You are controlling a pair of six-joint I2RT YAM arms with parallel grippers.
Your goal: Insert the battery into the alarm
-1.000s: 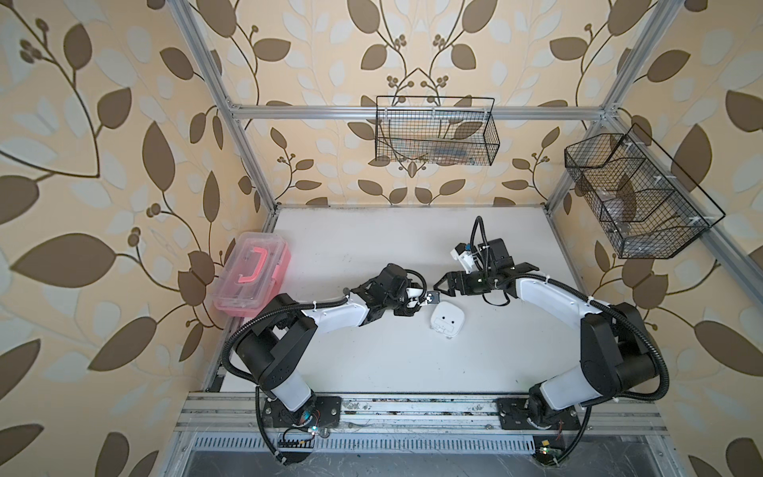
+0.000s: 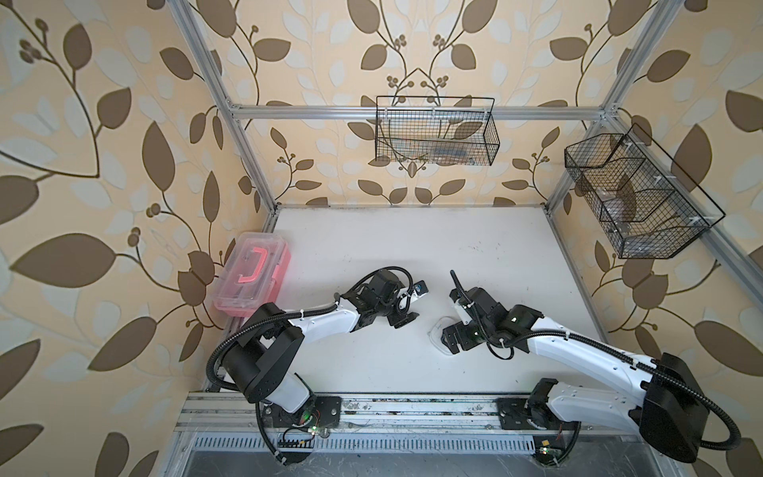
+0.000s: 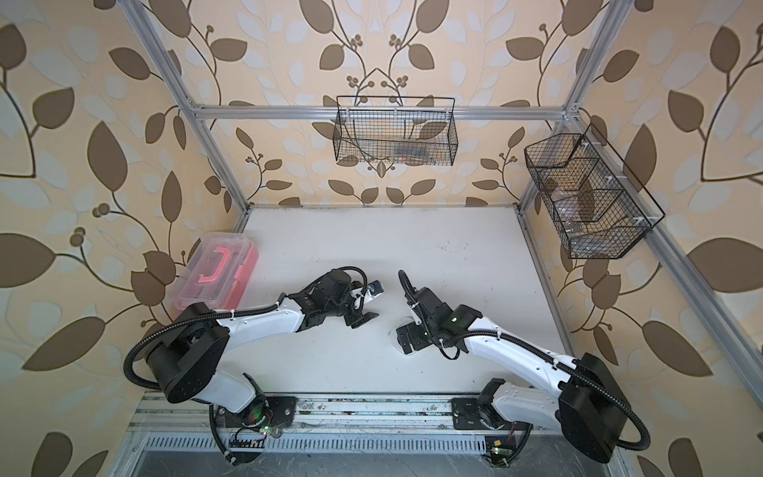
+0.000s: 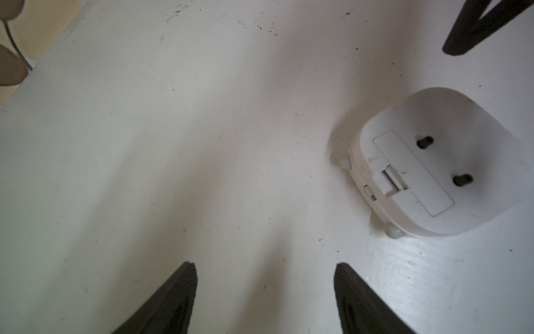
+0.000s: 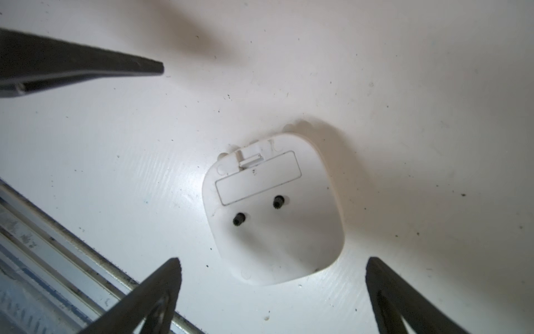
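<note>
The alarm is a white rounded-square case (image 5: pixel 278 233) with two dark pegs on its upper face. A rectangular outlined panel with a small latch slot lies along one side. It rests on the table at the right of the left wrist view, where the same alarm (image 4: pixel 411 167) shows its small feet. Above it, my right gripper is open, its fingers apart on either side of the case and not visibly touching it. My left gripper is open to the alarm's left, with only bare table between its fingers. No battery is visible in any view.
A clear-lidded pink box (image 2: pixel 252 274) stands at the table's left edge. Wire baskets hang on the back wall (image 2: pixel 435 135) and at the right (image 2: pixel 636 194). The back of the white table (image 2: pixel 413 238) is bare. Both grippers are close together.
The alarm has turned and shifted toward the front of the table. My right gripper has come down and forward over it. The left gripper has drawn back slightly left.
</note>
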